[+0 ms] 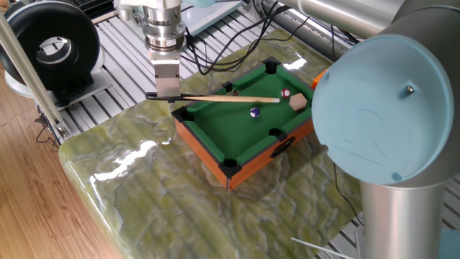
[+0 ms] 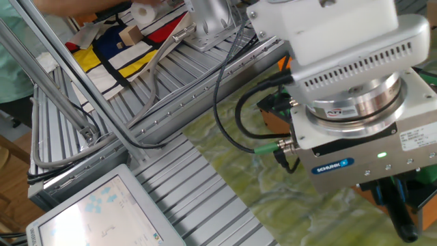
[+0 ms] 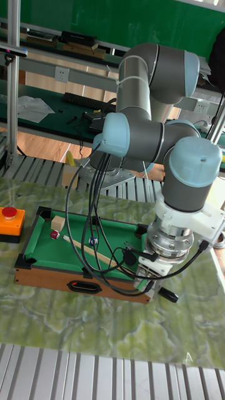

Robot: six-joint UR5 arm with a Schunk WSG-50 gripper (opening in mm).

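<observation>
My gripper (image 1: 170, 98) is shut on the dark handle of a small cue stick (image 1: 244, 99), over the left corner of a miniature pool table (image 1: 224, 172). The pale shaft reaches across the green cloth, its tip just short of a red-and-white ball (image 1: 285, 93) and a wooden block (image 1: 297, 102). Apart from the stick, a blue-and-white ball (image 1: 255, 113) rests nearer mid-table. In exterior view 3 the stick (image 3: 96, 254) runs from the block's end to the gripper, whose fingers are partly behind cables. Exterior view 2 shows the black butt (image 2: 397, 213) poking out below the gripper body.
A red emergency button on an orange box (image 3: 9, 223) stands beside the pool table. Black cables (image 3: 74, 220) loop down along the arm over the cloth. The marbled tabletop (image 1: 172, 208) in front is bare.
</observation>
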